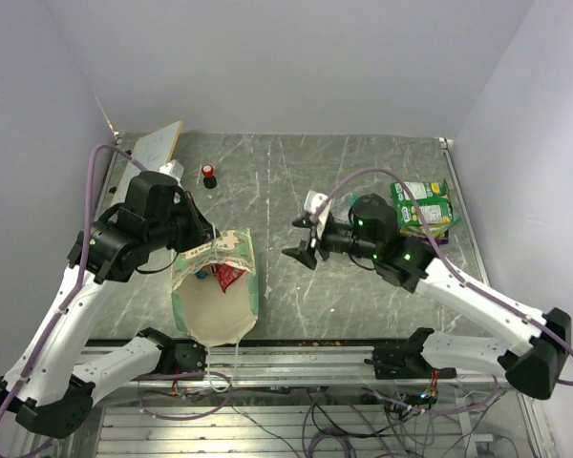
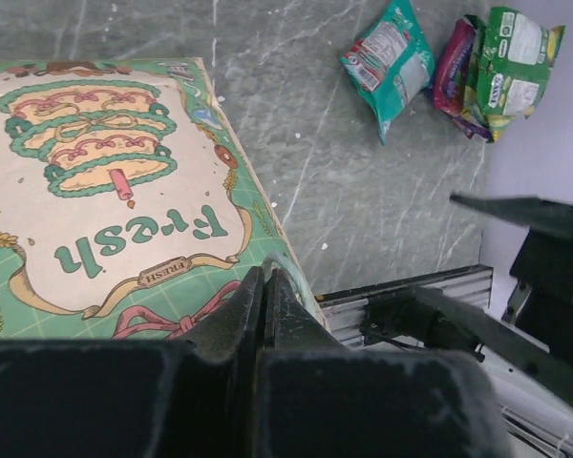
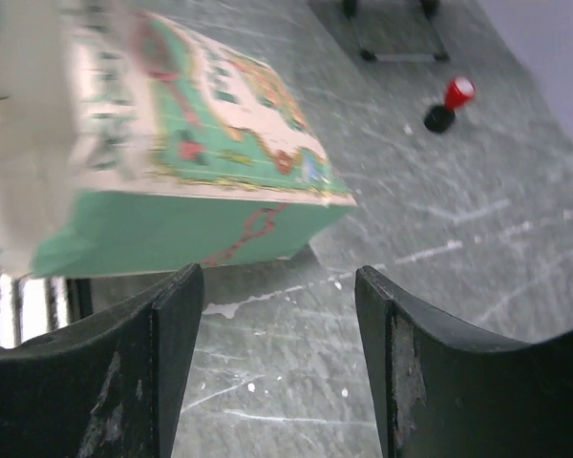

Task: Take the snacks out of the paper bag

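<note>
The paper bag (image 1: pixel 213 310) lies on its side, mouth toward the front, a red snack (image 1: pixel 229 276) and something blue inside. My left gripper (image 1: pixel 208 232) is at its upper edge, shut on the white handle in the left wrist view. My right gripper (image 1: pixel 304 239) stands part open right of the bag, nothing seen between its fingers. In the left wrist view a teal snack packet (image 2: pixel 387 62) and green and purple packets (image 2: pixel 511 67) lie on the table; green packets (image 1: pixel 422 205) show at right in the top view.
A whiteboard (image 1: pixel 143 157) and a red-topped bottle (image 1: pixel 208 177) are at the back left. The middle back of the table is clear. Metal rails (image 1: pixel 286 359) run along the front edge.
</note>
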